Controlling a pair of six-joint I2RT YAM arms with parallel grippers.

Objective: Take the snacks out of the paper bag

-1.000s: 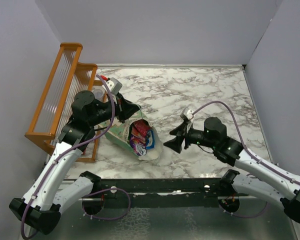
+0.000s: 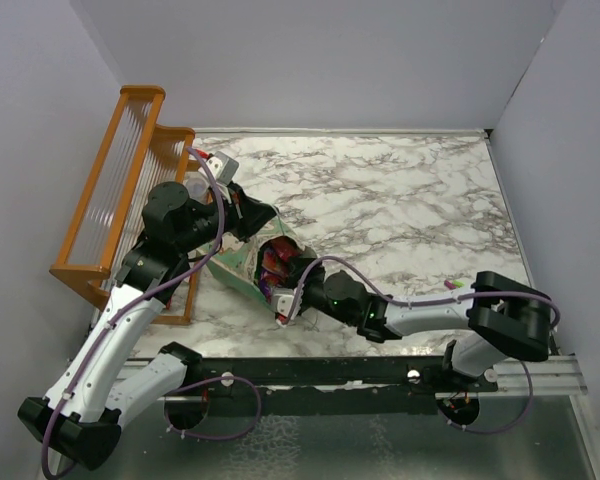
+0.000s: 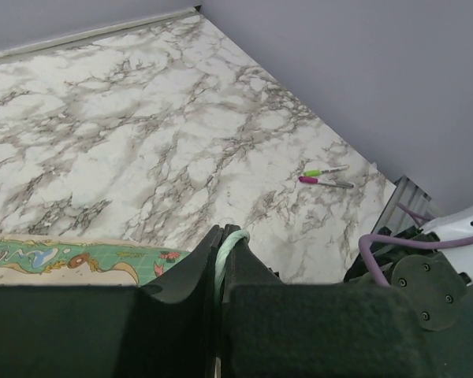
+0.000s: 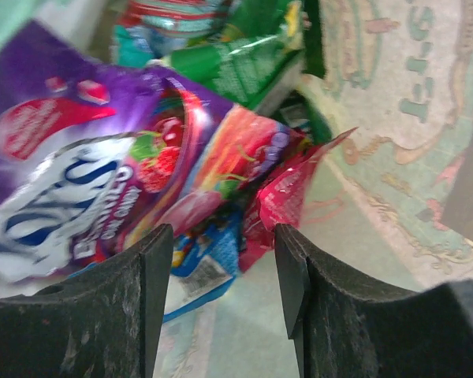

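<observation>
The paper bag point(image 2: 242, 275) lies on its side with its mouth toward the right, snack packets point(image 2: 275, 260) inside. My left gripper is shut on the pale bag handle point(image 3: 232, 240) at the bag's top. My right gripper is in the bag's mouth, part open, fingertips just in front of purple, red, blue and green packets point(image 4: 87, 157); a pink crumpled wrapper point(image 4: 284, 197) is right at the right fingertip.
A wooden rack point(image 2: 110, 200) stands at the left. The marble table point(image 2: 380, 190) is clear behind and to the right, apart from markers point(image 3: 319, 180) at the right.
My right arm has moved left from the open table into the bag's mouth. The left arm holds its place.
</observation>
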